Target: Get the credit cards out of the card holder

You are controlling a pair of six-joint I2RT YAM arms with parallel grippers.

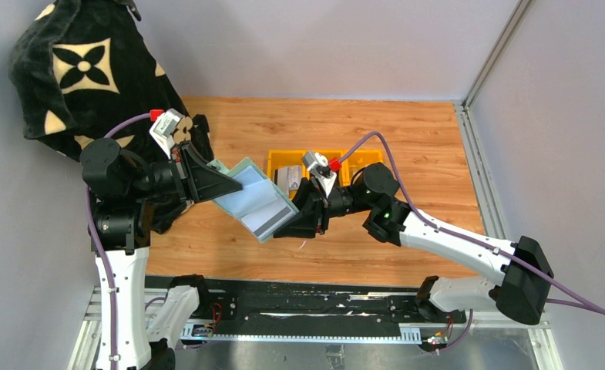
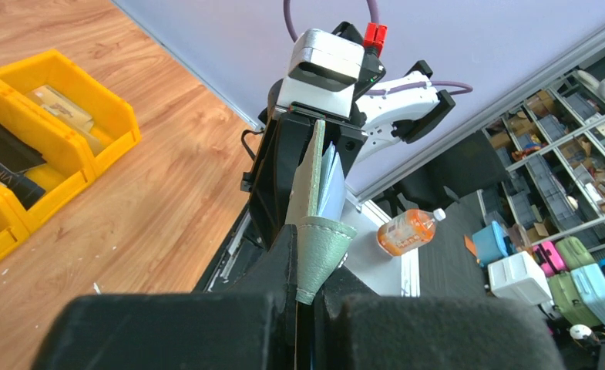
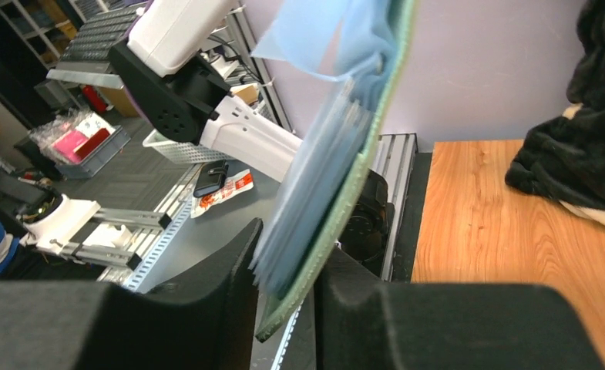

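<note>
The card holder has a pale green cover (image 1: 245, 164) with light blue translucent sleeves (image 1: 254, 199) fanned open; a grey stripe crosses the sleeve near its lower end. My left gripper (image 1: 236, 186) is shut on one end of the holder, and in the left wrist view the green cover (image 2: 324, 245) rises from between its fingers. At the holder's other end is my right gripper (image 1: 285, 222), its fingers part open around the edge. In the right wrist view, the stacked sleeves (image 3: 314, 173) and cover (image 3: 361, 173) stand between its fingers, with a gap showing. Individual cards are hard to make out.
Behind the right gripper sits a yellow compartment bin (image 1: 326, 152) on the wooden table, with several items in it. A dark patterned cloth (image 1: 91, 77) lies at the back left. Bare wood (image 1: 430, 154) is free at the right.
</note>
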